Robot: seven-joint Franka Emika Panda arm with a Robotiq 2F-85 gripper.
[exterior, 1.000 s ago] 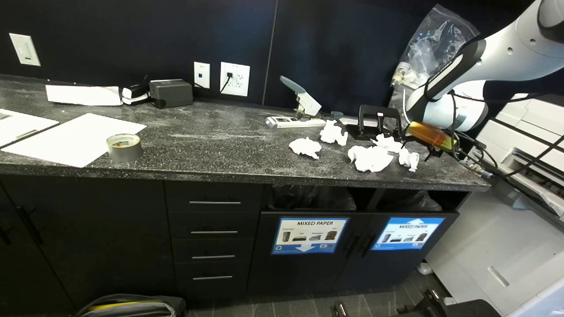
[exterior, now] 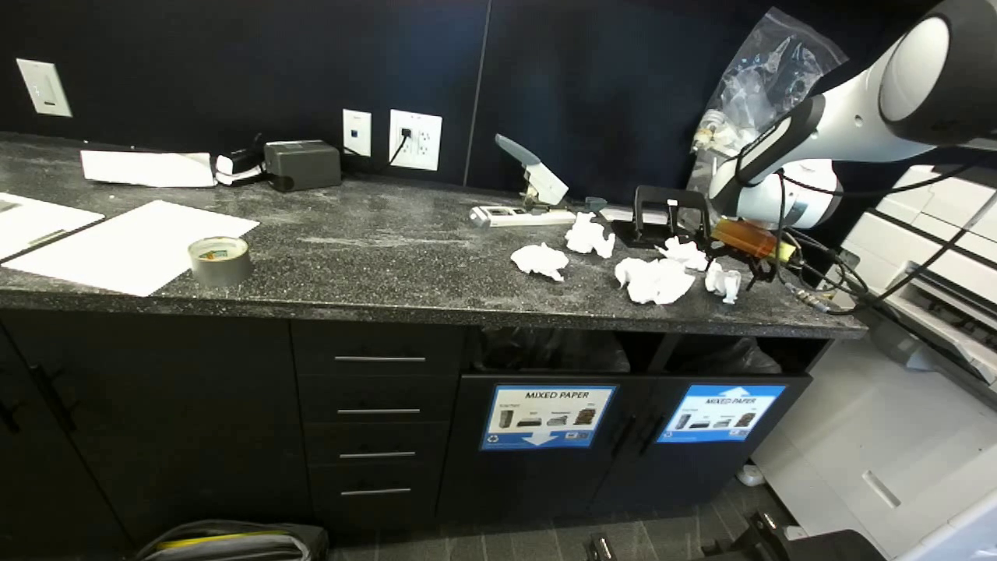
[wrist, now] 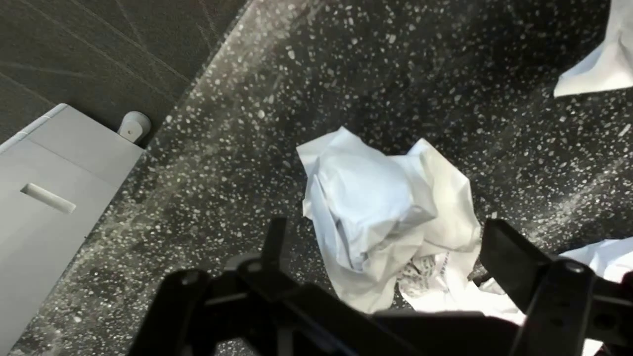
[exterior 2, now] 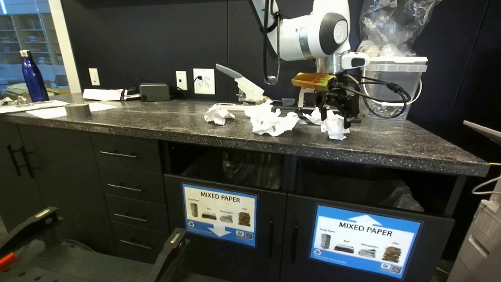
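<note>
My gripper stands open at the right end of the counter, its black fingers spread wide on either side of a crumpled white paper (wrist: pixel 374 190). That same paper ball (exterior 2: pixel 334 126) rests on the counter right under the fingers in the second exterior view. To its left a larger crumpled paper (exterior: pixel 654 280) lies near the counter's front, with another wad (exterior: pixel 685 253) behind. Farther left are two more, a flattish ball (exterior: pixel 539 261) and a taller one (exterior: pixel 589 234). In the wrist view, part of a neighbouring paper (wrist: pixel 602 65) shows at the upper right.
Behind the papers stand a black hole punch (exterior: pixel 668 210) and an upright-armed stapler (exterior: pixel 537 187). A clear bin (exterior 2: pixel 394 84) is at the back right. Below the counter, open slots (exterior 2: pixel 225 164) sit above mixed-paper signs (exterior 2: pixel 219 214). A tape roll (exterior: pixel 220 262) lies left; mid-counter is clear.
The arm has moved left and lower, bringing the gripper to the rightmost paper ball. The papers look unmoved.
</note>
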